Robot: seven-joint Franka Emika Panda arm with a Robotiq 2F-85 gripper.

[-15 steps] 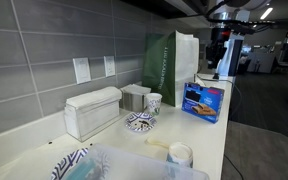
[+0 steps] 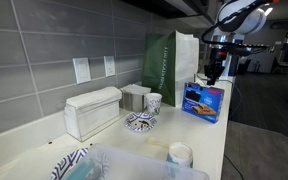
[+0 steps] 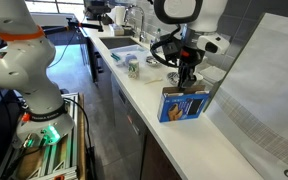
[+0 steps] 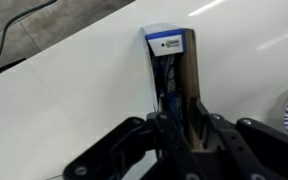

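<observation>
A blue food box (image 2: pixel 201 102) stands upright on the counter, with a picture of food on its front. From above, the wrist view shows its narrow open top (image 4: pixel 167 44), a brown inner flap along one side and a dark inside. My gripper points down over this opening, its two dark fingertips a small distance apart. In the second exterior view the gripper reaches to the top of the box (image 3: pixel 184 107). Whether anything sits between the fingers is hidden by the dark fingers and the box's shadow.
Tall paper bags (image 2: pixel 172 70) stand behind the box. A patterned plate (image 2: pixel 141 122), a patterned cup (image 2: pixel 154 103) and a clear plastic bin (image 2: pixel 124 165) are farther along the counter. The counter's edge runs close beside the box; white surface around it is bare.
The arm has come down, bringing my gripper from well above the blue box to its top edge. The box and the other things on the counter have stayed put.
</observation>
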